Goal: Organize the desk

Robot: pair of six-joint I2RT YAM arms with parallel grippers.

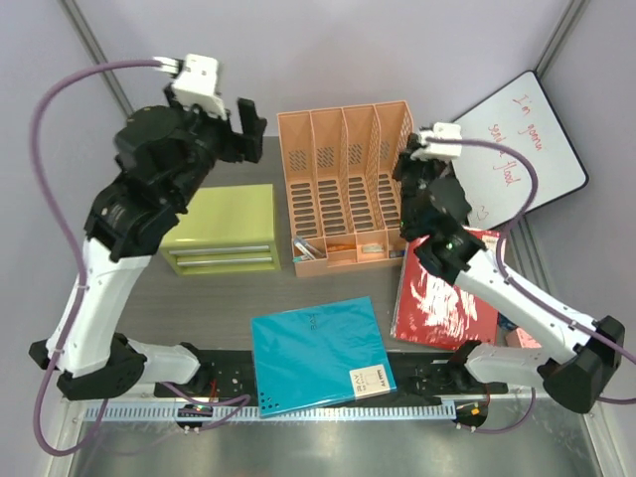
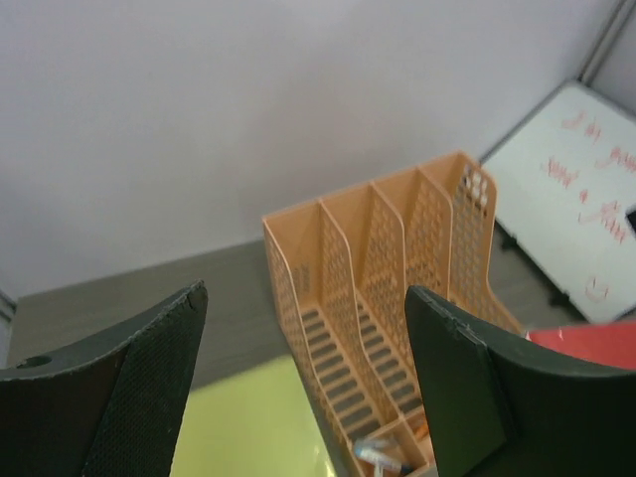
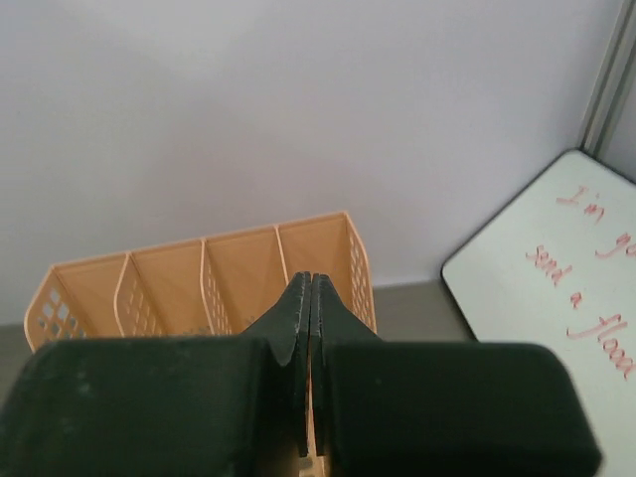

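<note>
My left gripper (image 1: 243, 129) is raised above the green drawer box (image 1: 219, 229), fingers apart and empty. My right gripper (image 1: 402, 159) is over the right side of the orange divided organizer (image 1: 298, 134), shut with nothing visible between its fingers in the right wrist view. A red glossy folder (image 1: 447, 298) lies right of the organizer, partly under the right arm. A blue folder (image 1: 313, 343) lies at the front middle. The organizer holds a few small items in its front compartments.
A whiteboard (image 1: 537, 149) with red writing stands at the back right. A pink block (image 1: 522, 338) is at the right edge, partly hidden. The grey desk (image 1: 179, 303) is clear at the front left.
</note>
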